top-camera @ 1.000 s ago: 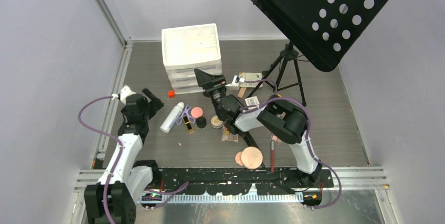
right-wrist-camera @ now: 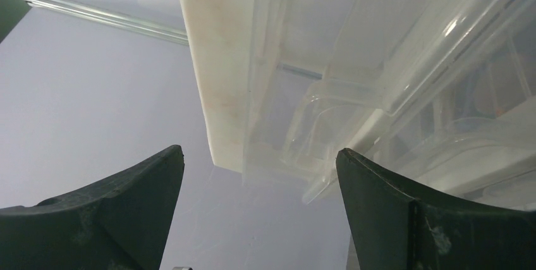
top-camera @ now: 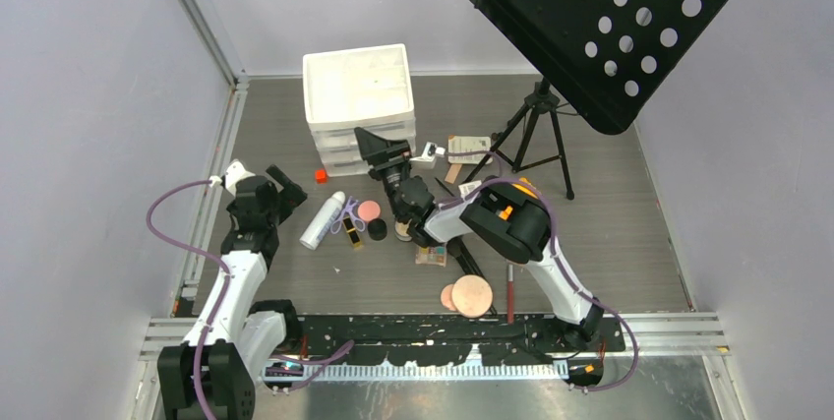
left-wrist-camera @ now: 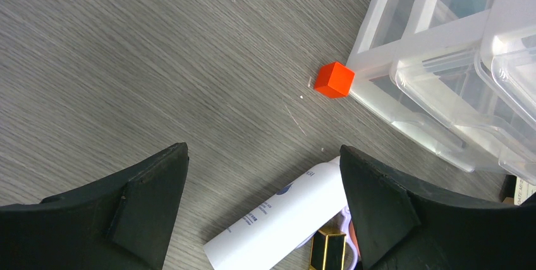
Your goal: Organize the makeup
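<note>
A white clear drawer organizer (top-camera: 357, 86) stands at the back. My open right gripper (top-camera: 366, 145) is at its front face; in the right wrist view clear drawer edges (right-wrist-camera: 392, 93) fill the space before the fingers, with nothing seen held. My left gripper (top-camera: 285, 184) hangs open at the left over bare floor. A white spray bottle (top-camera: 324, 220), purple scissors (top-camera: 349, 223), pink compact (top-camera: 369, 210), black jar (top-camera: 377, 229), gold-black item (top-camera: 352, 233), large beige compact (top-camera: 472, 296) and several other makeup items lie in front of the organizer, some hidden by the right arm.
An orange cube (left-wrist-camera: 334, 80) sits by the organizer's front-left corner. A black music stand (top-camera: 610, 36) on a tripod takes up the back right. Grey walls bound the area. The floor (top-camera: 629, 243) at the right is clear.
My right gripper has moved left and up toward the organizer's front, with the arm shifting behind it. The left arm and the makeup items look unchanged.
</note>
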